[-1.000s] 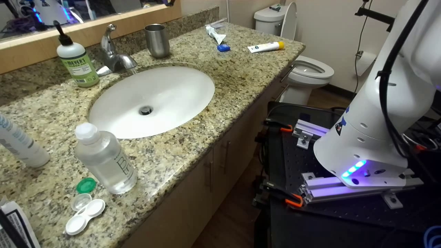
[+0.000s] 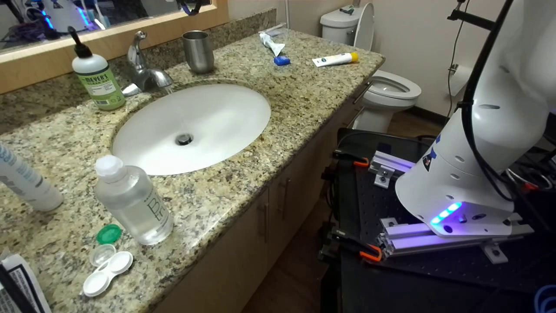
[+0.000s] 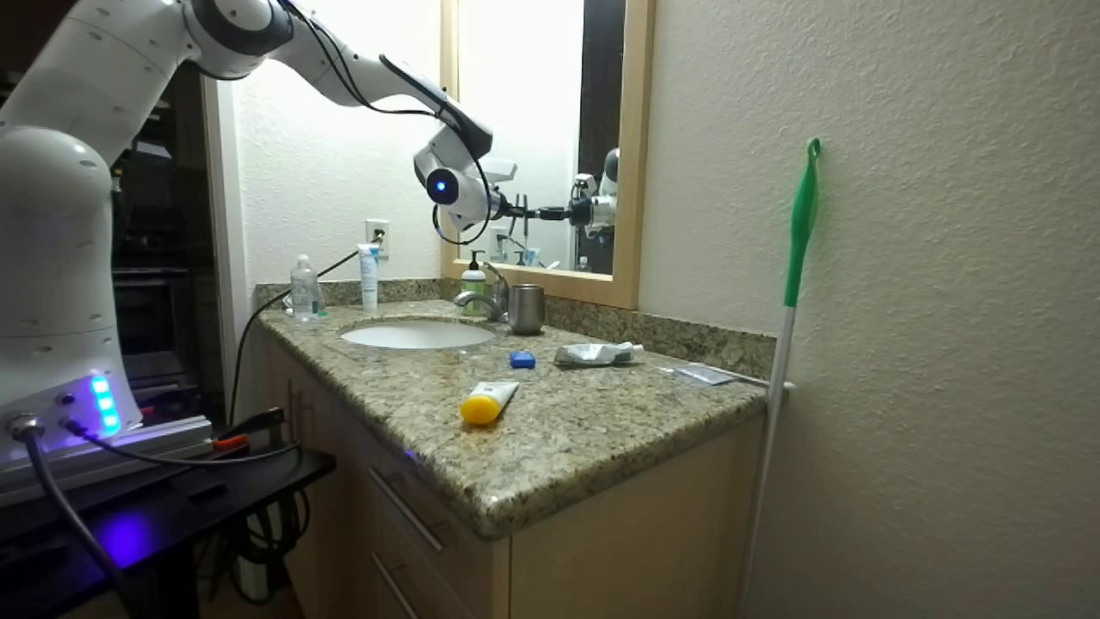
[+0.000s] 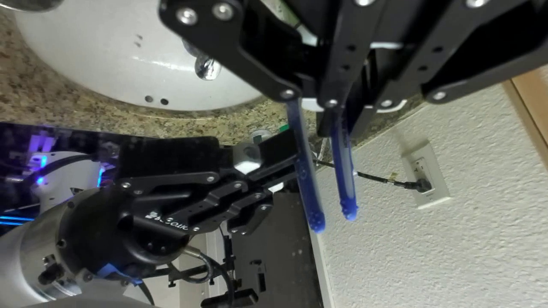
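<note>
Against the mirror (image 3: 536, 113), my gripper (image 3: 515, 212) is held up level above the back of the counter. In the wrist view, the gripper is shut on a slim blue stick (image 4: 343, 169) that looks like a toothbrush handle. Its rounded end points down the picture, with small drops or dots on it. Beside it appears a second blue stick (image 4: 311, 190), held by a mirrored gripper, seemingly the reflection. The stick's other end is hidden behind the fingers. In exterior view 1 the gripper is not clearly seen.
Under the faucet (image 2: 148, 73), the white sink (image 2: 219, 125) is empty. A soap bottle (image 2: 96, 78) and steel cup (image 2: 198, 52) flank the faucet. A clear bottle (image 2: 134, 201) and white tube (image 2: 28, 180) stand at the near end; yellow-capped tube (image 2: 336, 59) lies farther off.
The upper arm and its cable at the right of exterior view 1 have shifted. Reflections in the mirror have moved a little. The things on the counter stay where they were.
</note>
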